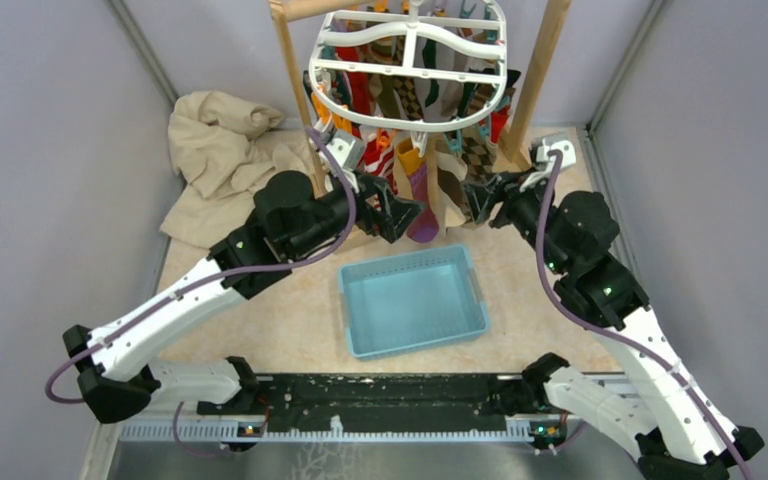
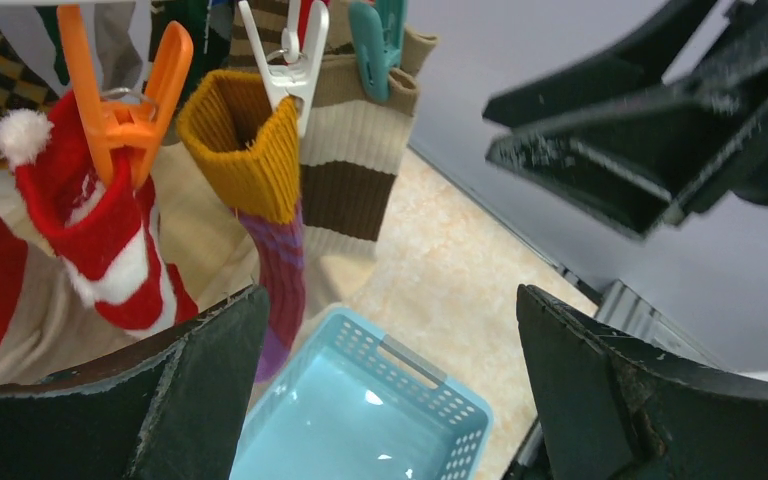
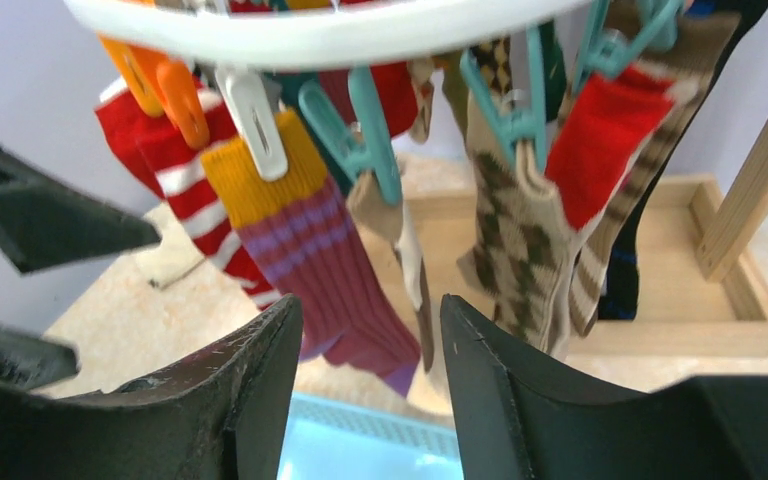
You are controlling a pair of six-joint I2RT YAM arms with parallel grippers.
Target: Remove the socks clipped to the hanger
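Note:
The white oval hanger (image 1: 360, 117) holds several clipped socks. A purple sock with a mustard cuff (image 2: 240, 140) hangs from a white clip (image 2: 298, 55); a red-and-white striped sock (image 2: 110, 240) hangs from an orange clip (image 2: 125, 125). Teal clips (image 3: 365, 150) hold further socks, among them a brown patterned one (image 3: 515, 240). My left gripper (image 1: 408, 215) is open below the hanger's front, in front of the purple sock, nothing between its fingers. Right of the hanging socks, my right gripper (image 1: 475, 200) stands part open; no sock is visibly gripped between its fingers.
The blue basket (image 1: 415, 300) lies empty on the table beneath the grippers. A wooden frame (image 1: 540, 75) stands around the hanger. Beige cloth (image 1: 215, 150) is heaped at the back left. My two grippers are close together in front of the socks.

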